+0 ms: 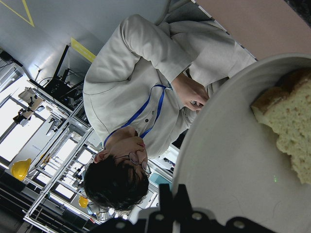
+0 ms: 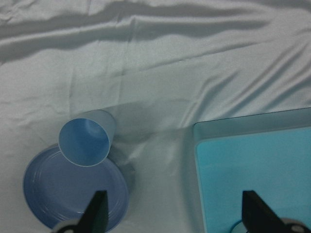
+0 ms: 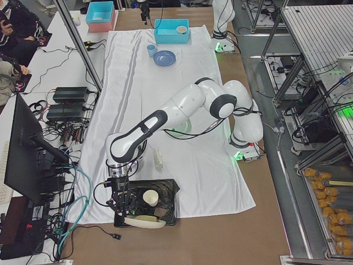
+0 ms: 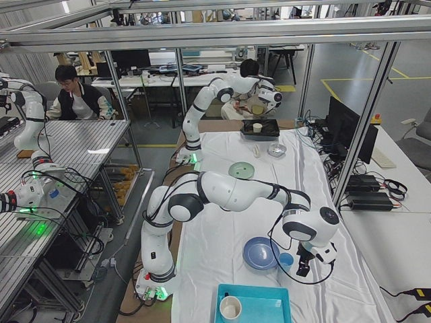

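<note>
A cream plate (image 1: 223, 165) with a piece of bread (image 1: 286, 124) on it is lifted and tilted over the black tray (image 3: 168, 187), my left gripper (image 3: 122, 212) shut on its rim. A cream cup (image 3: 150, 196) sits in that tray. In the right wrist view my right gripper is open and empty, above the blue plate (image 2: 73, 194), blue cup (image 2: 85, 141) and light-blue bin (image 2: 252, 170). That bin (image 4: 252, 293) holds a white cup (image 4: 230, 308).
A green plate (image 4: 241, 169), a silver bowl (image 4: 276, 149) and a small pale object (image 4: 256, 151) lie on the white cloth. A person (image 1: 136, 111) is beyond the table edge by my left gripper. A monitor (image 3: 22, 154) stands beside the cloth.
</note>
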